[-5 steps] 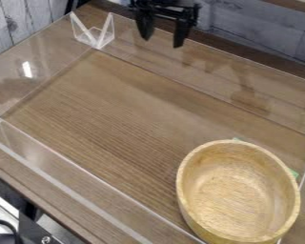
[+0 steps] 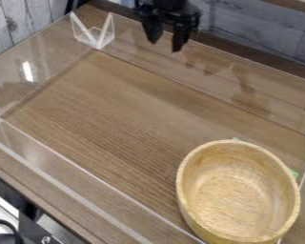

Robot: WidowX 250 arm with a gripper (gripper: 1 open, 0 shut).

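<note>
My gripper (image 2: 166, 25) is a dark shape at the top centre of the camera view, over the back part of the wooden table (image 2: 136, 114). It is small and blurred, but it is open and holds nothing. A large pale yellow bowl (image 2: 239, 170) sits at the front right of the table.
A clear V-shaped plastic stand (image 2: 95, 33) stands at the back left. A small pale green item lies partly hidden behind the bowl's right side. The table's middle and left are otherwise clear. Dark space and cables lie beyond the lower-left edge.
My gripper has shifted slightly at the back of the table, a little lower in the view now than a second ago. The bowl and stand are unmoved.
</note>
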